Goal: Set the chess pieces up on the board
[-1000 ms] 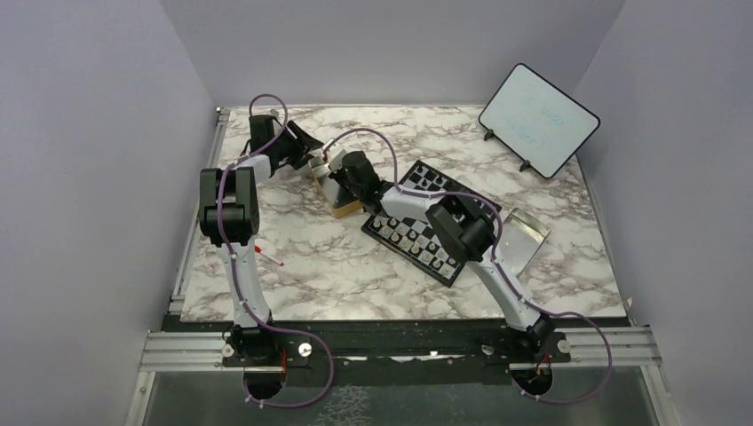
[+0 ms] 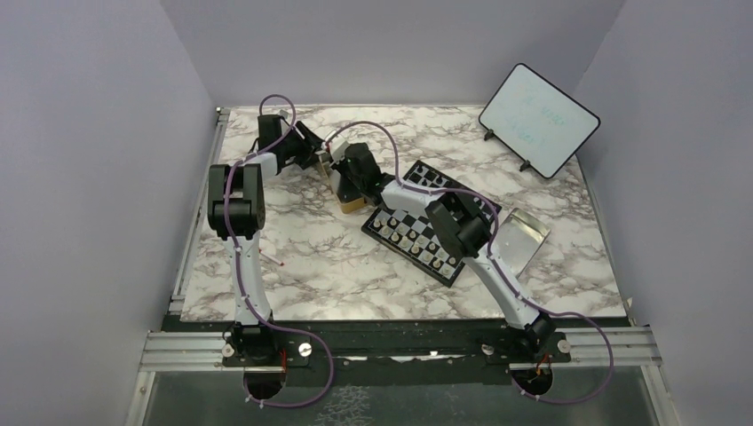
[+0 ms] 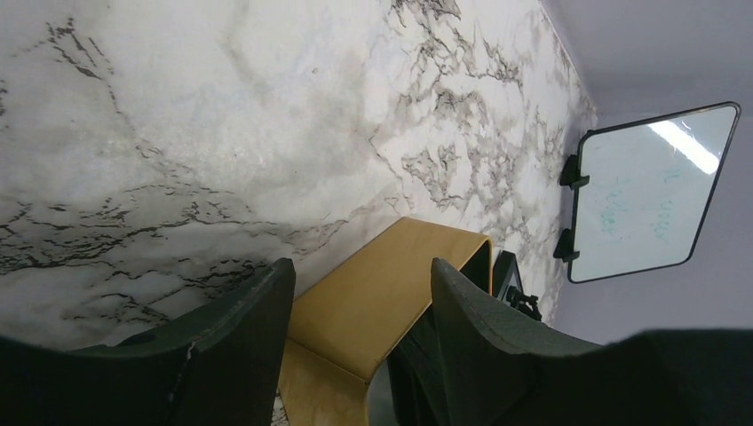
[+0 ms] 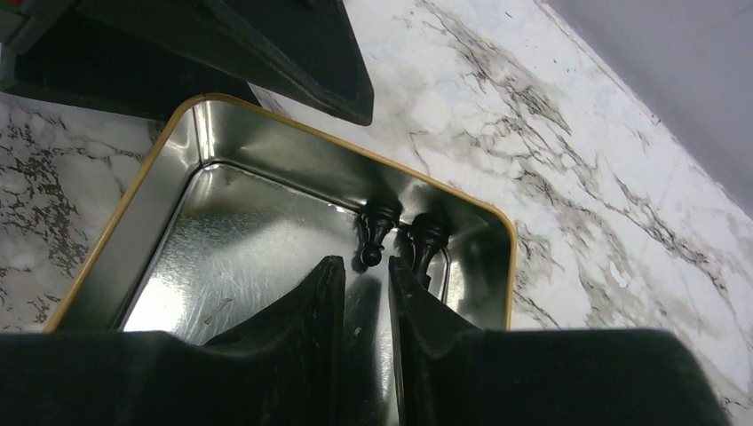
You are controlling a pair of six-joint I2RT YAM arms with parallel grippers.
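A gold-rimmed metal box (image 4: 249, 222) sits left of the chessboard (image 2: 400, 240), with two black pieces, one (image 4: 377, 226) beside another (image 4: 429, 238), lying in its corner. My left gripper is at the box, its gold wall (image 3: 373, 302) between the fingers; the exact contact is hidden. My right gripper is over the box, just in front of the pieces, its fingertips a small gap apart with nothing visible held. Light pieces stand in rows on the board's near side.
A whiteboard (image 2: 539, 120) stands at the back right, a silver tray (image 2: 524, 235) lies right of the board, and a red-and-white pen (image 2: 271, 258) lies at the left. The near middle of the table is clear.
My left gripper has moved slightly right.
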